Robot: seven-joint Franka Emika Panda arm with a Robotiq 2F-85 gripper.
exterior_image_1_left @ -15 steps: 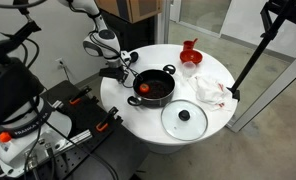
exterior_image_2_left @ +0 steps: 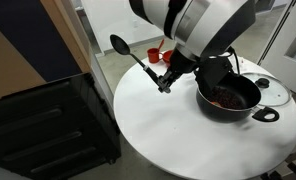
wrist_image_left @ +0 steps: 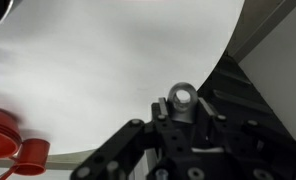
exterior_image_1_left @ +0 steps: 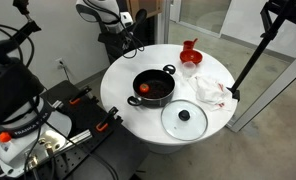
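Note:
A black ladle or spoon (exterior_image_2_left: 120, 45) is raised above the white table (exterior_image_2_left: 153, 125), its round end pointing up and away. My gripper (exterior_image_2_left: 165, 80) is shut on its handle, well to the side of the pot. In the wrist view the grey round end of the handle (wrist_image_left: 182, 98) stands between the fingers. The black pot (exterior_image_1_left: 152, 87) sits mid-table, holding a small red-orange item (exterior_image_1_left: 144, 87); the arm hides part of it in exterior view 2.
A glass lid (exterior_image_1_left: 184, 120) lies near the table's front right. Beside it is a white cloth (exterior_image_1_left: 203, 87). A red cup (exterior_image_1_left: 189, 45) and a red bowl (exterior_image_1_left: 191, 57) stand toward the back. Left of the pot, the tabletop is bare.
The arm has risen and swung back, away from the pot, carrying the black utensil with it. The pot, lid, cloth and red dishes stay where they were.

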